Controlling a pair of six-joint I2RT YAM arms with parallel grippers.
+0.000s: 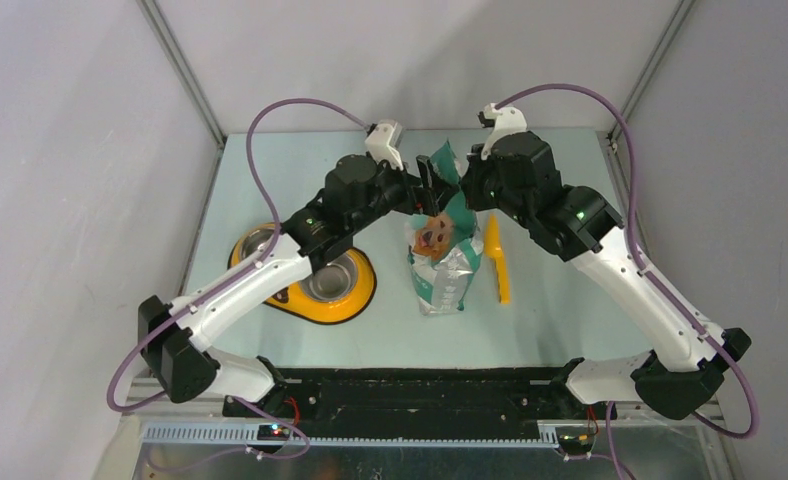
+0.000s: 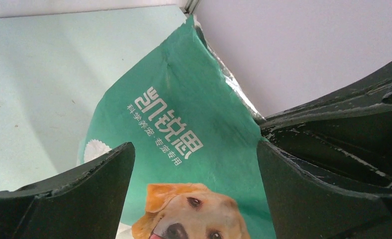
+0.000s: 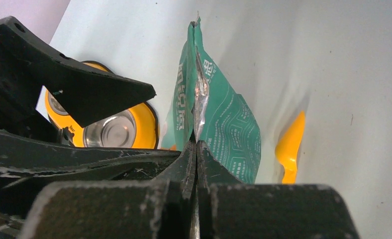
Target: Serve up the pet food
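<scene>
The green and silver pet food bag [image 1: 448, 265] with a dog's face stands upright at mid-table. My right gripper is shut on the thin silver edge at the bag's top. From the left, my left gripper reaches up to the bag's upper front, its fingers spread open; the green panel [image 2: 184, 109] shows in the gap, not clasped. A yellow double bowl stand [image 1: 363, 300] sits at the left, its front metal bowl [image 1: 328, 280] bare inside. The yellow scoop [image 1: 498, 265] lies on the table right of the bag.
Both grippers are very close together at the bag's top, with the right one's black finger [image 2: 303, 117] intruding beside the left one's. My left forearm [image 1: 240, 290] passes over the bowl stand. Table space right of the scoop is clear.
</scene>
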